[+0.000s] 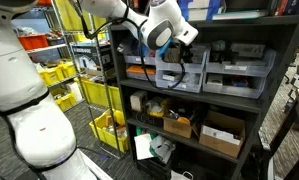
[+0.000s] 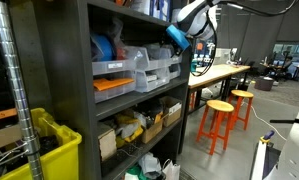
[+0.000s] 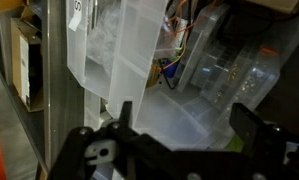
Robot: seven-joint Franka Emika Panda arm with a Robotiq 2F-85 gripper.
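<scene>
My gripper stands open in the wrist view, its two dark fingers (image 3: 111,146) well apart at the lower left and lower right. Between and beyond them shows a clear plastic bin (image 3: 174,112), with nothing visibly gripped. Another translucent bin (image 3: 114,45) with a label and clear bagged contents lies at the upper left. Exterior view 1 has the white arm (image 1: 161,24) reaching in from the top left, its end in front of the upper shelf's clear drawers (image 1: 177,80). The fingertips are hard to make out there. From the side, the arm (image 2: 201,22) comes close to the shelf front.
Orange wires (image 3: 175,22) and clear packaging occupy bins near the gripper. Lower on the rack are cardboard boxes (image 1: 224,130) and a white bag (image 1: 143,146). Yellow bins (image 1: 111,130) stand at left. Orange stools (image 2: 219,118) stand beyond the open floor.
</scene>
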